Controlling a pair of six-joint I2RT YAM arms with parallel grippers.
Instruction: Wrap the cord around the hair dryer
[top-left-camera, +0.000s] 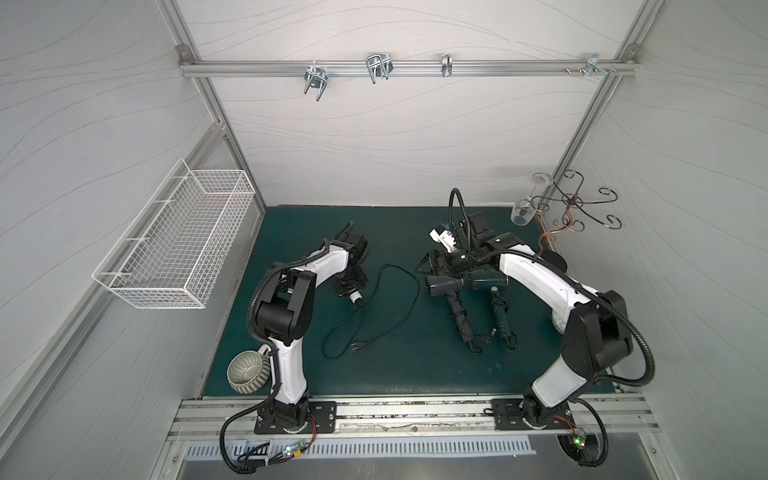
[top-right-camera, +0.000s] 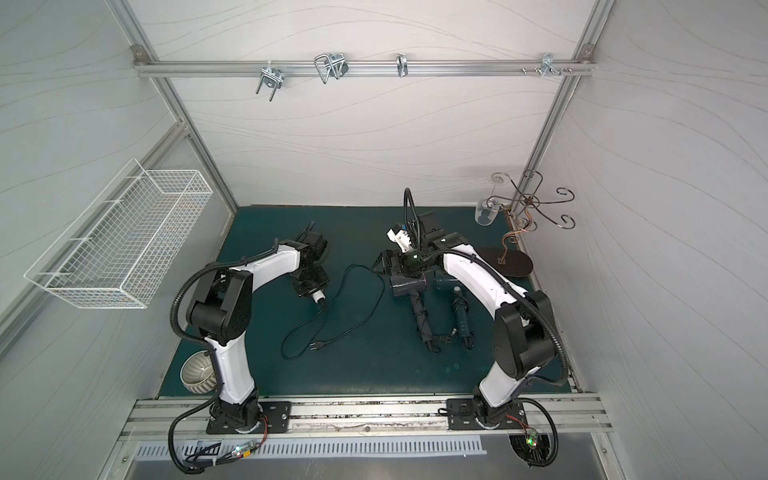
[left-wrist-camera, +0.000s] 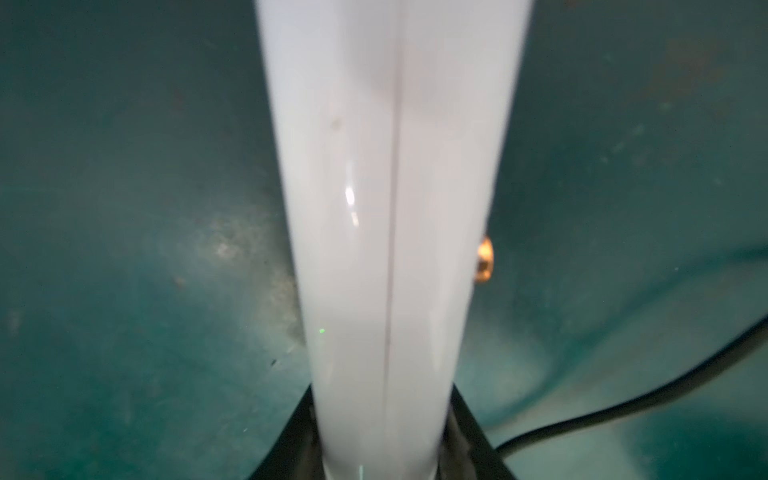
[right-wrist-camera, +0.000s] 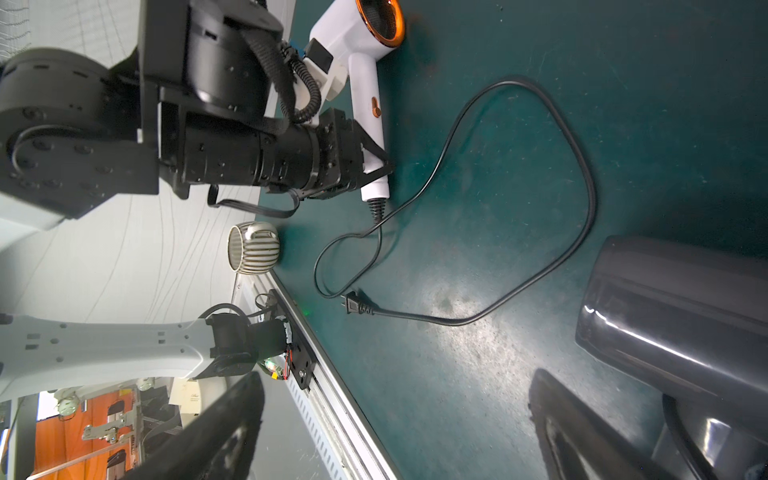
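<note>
A white hair dryer (right-wrist-camera: 364, 88) with an orange-ringed nozzle lies at the left-middle of the table. My left gripper is shut on its handle (left-wrist-camera: 376, 240), which fills the left wrist view. The black cord (right-wrist-camera: 584, 184) runs from the handle's end in a loose loop on the table, its plug (right-wrist-camera: 356, 304) near the front. My right gripper is open above the table, right of the loop and beside two dark hair dryers (top-left-camera: 456, 316) (top-left-camera: 500, 316).
A ribbed mug (top-left-camera: 248, 369) sits at the front left. A wire basket (top-left-camera: 180, 240) hangs on the left wall. A scroll metal stand (top-right-camera: 512, 260) and a glass (top-right-camera: 485, 209) are at the back right. The back middle is clear.
</note>
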